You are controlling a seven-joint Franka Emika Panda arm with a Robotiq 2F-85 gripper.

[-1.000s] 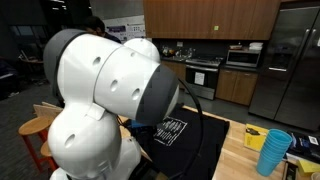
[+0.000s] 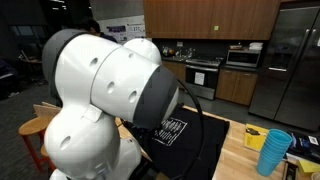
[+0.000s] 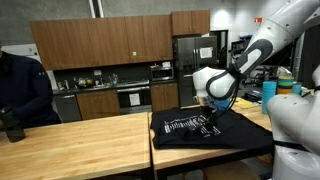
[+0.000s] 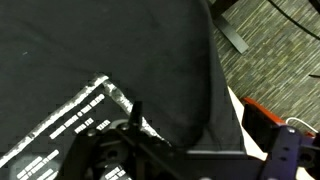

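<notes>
A black cloth, which looks like a garment with a white printed pattern [image 4: 62, 125], lies spread on the wooden table. In exterior view 1 the dark cloth [image 2: 203, 145] is partly hidden behind the white arm. The wrist view shows my gripper open over the cloth near its edge, with black fingers [image 4: 268, 130] wide apart and no object held between them. From the side, the gripper [image 3: 208, 124] appears low over the cloth [image 3: 228, 128]; whether it touches cannot be told.
Blue cups [image 2: 273, 151] stand at the table's right side, near a yellow-and-blue item [image 2: 256, 136]. Bare wooden tabletop [image 3: 75, 150] stretches left of the cloth. A dark object [image 3: 12, 125] sits at its far left. The table edge and floor [image 4: 275, 60] show beside the gripper.
The arm's lower part near the gripper has shifted slightly. The cloth and cups look the same.
</notes>
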